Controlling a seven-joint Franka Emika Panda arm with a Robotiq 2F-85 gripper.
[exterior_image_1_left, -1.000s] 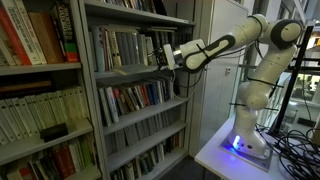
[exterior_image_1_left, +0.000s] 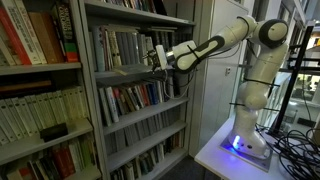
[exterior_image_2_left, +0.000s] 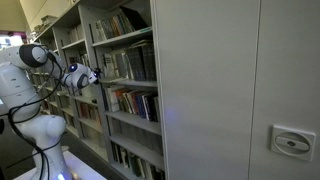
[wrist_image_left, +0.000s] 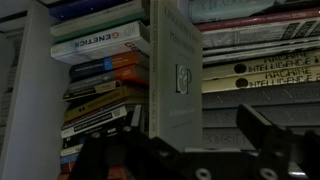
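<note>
My gripper is open in the wrist view, its dark fingers set wide apart at the lower left and lower right. Between and beyond them a grey-beige book (wrist_image_left: 175, 85) shows its cover, which bears a small emblem. Whether either finger touches it, I cannot tell. In exterior view 1 the gripper (exterior_image_1_left: 158, 60) is up at the bookcase, close to the upper shelf's books; the fingers are too small to make out there. Exterior view 2 has the gripper (exterior_image_2_left: 97, 76) against the tall shelves at the left.
Stacked-looking spines, among them a white genetics book (wrist_image_left: 100, 43), fill the wrist view's left. More spines, including a machine intelligence book (wrist_image_left: 262, 80), lie at the right. A shelf board (exterior_image_1_left: 130, 70) runs below the gripper. The white table (exterior_image_1_left: 225, 160) is largely bare.
The forearm and gripper have shifted only slightly at the shelf. The books look unchanged.
</note>
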